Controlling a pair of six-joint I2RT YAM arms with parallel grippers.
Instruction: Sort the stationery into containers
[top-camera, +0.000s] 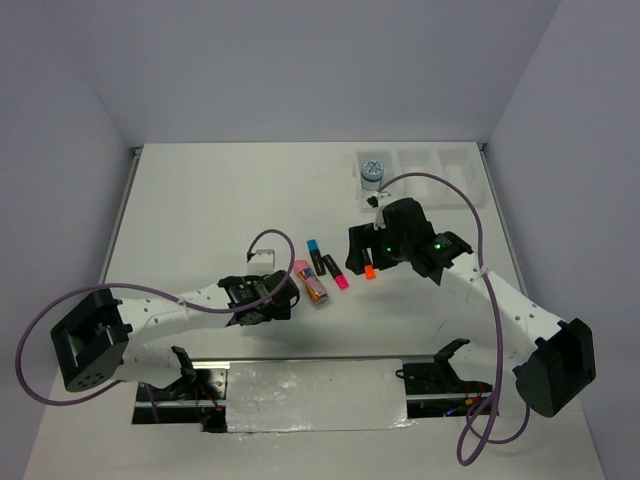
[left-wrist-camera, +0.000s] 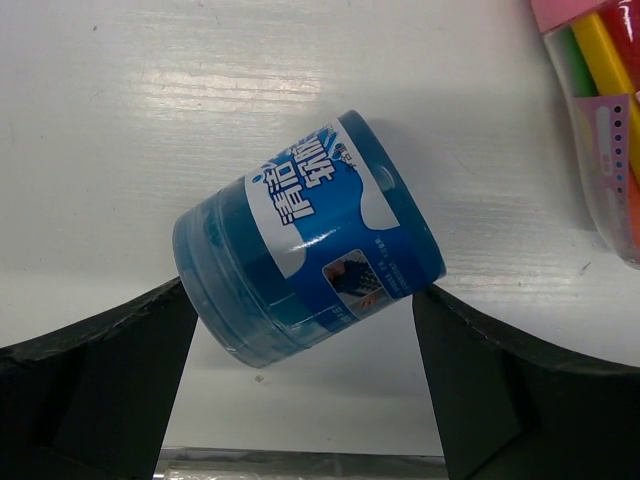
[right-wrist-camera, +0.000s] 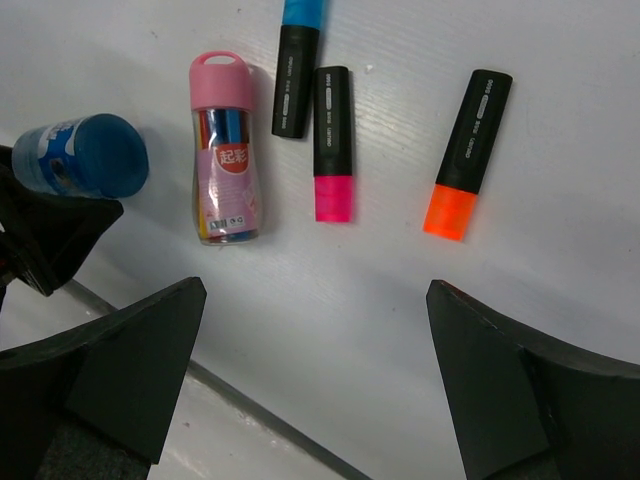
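Observation:
A blue labelled tub (left-wrist-camera: 300, 240) lies on its side on the table. My left gripper is open, with a finger on either side of the tub's near part; whether they touch it I cannot tell. The arm hides this tub in the top view. My right gripper is open and empty above the table. Ahead of it lie a pink-capped bottle of coloured sticks (right-wrist-camera: 225, 165), a blue-ended marker (right-wrist-camera: 294, 80), a pink-ended marker (right-wrist-camera: 333, 140) and an orange-ended marker (right-wrist-camera: 470, 150). At the back right, a white divided tray (top-camera: 443, 165) holds another blue tub (top-camera: 372, 172) in its left compartment.
The table's front edge (right-wrist-camera: 270, 420) runs close below both grippers. A wide bare stretch of table (top-camera: 220, 200) lies at the back left. The bottle is just right of the left gripper, and the markers lie between the two arms.

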